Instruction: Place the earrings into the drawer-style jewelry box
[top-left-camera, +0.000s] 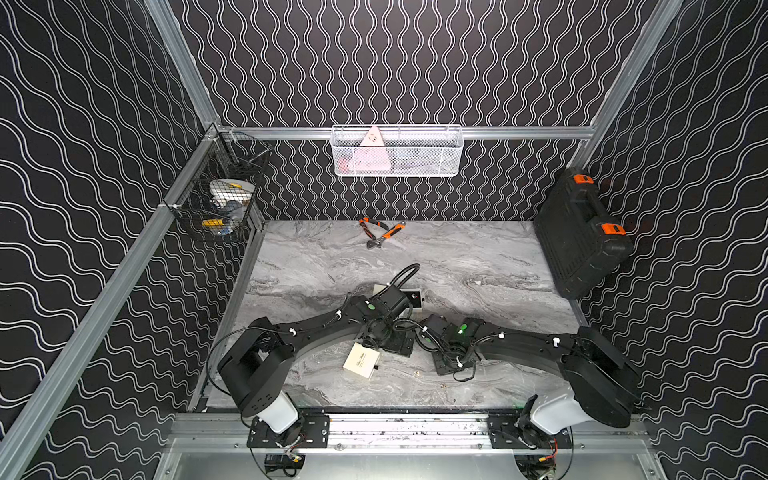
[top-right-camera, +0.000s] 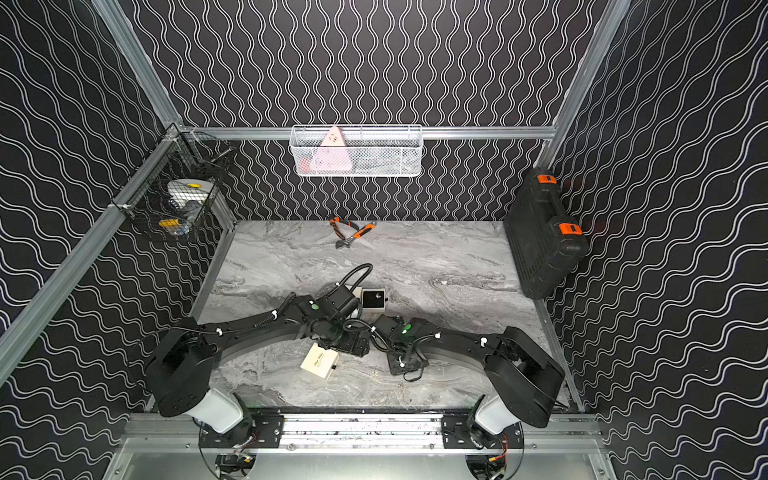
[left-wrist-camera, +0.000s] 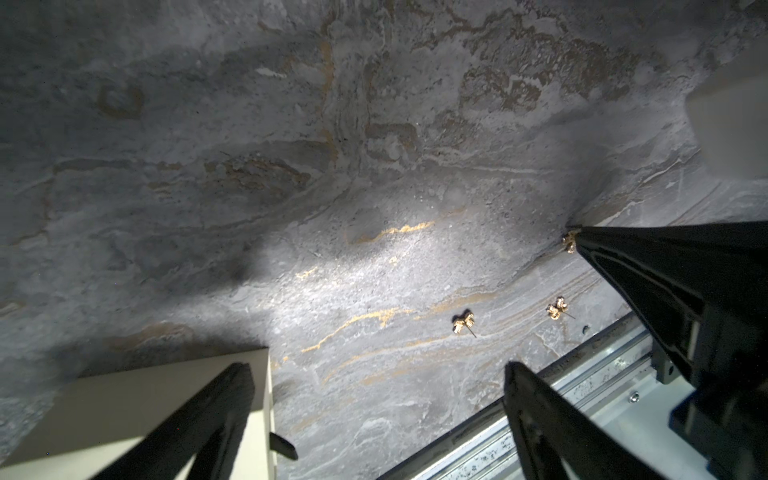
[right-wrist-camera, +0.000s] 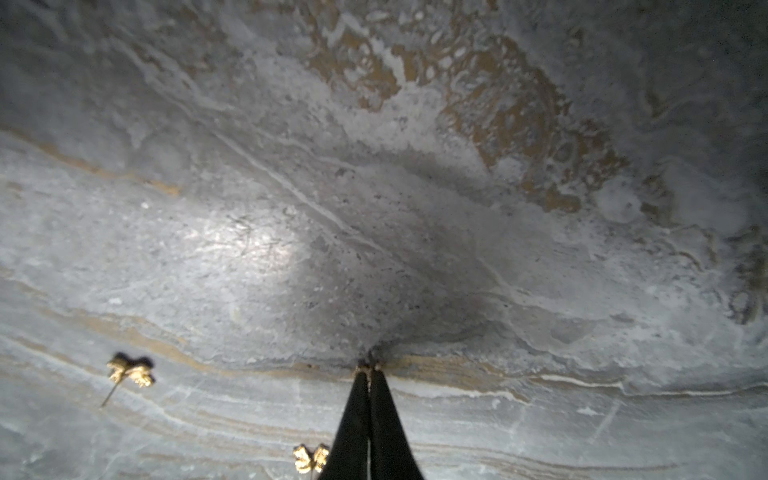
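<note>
In the right wrist view, my right gripper is shut just above the table. A small gold flower earring (left-wrist-camera: 569, 243) shows at its very tips in the left wrist view; whether its thin post is pinched, I cannot tell. Two more gold earrings lie loose on the marble: one earring (right-wrist-camera: 128, 371) farther left, another earring (right-wrist-camera: 310, 459) close beside my right fingers. My left gripper is open and empty, over the cream box (left-wrist-camera: 260, 384) with a black pull tab. A second box's black-lined drawer (top-right-camera: 373, 299) shows a small bright item inside, partly behind the left arm.
Orange-handled pliers (top-left-camera: 381, 232) lie at the back of the table. A black tool case (top-left-camera: 582, 232) stands along the right side. The two forearms nearly meet mid-table; the surface behind them is mostly clear.
</note>
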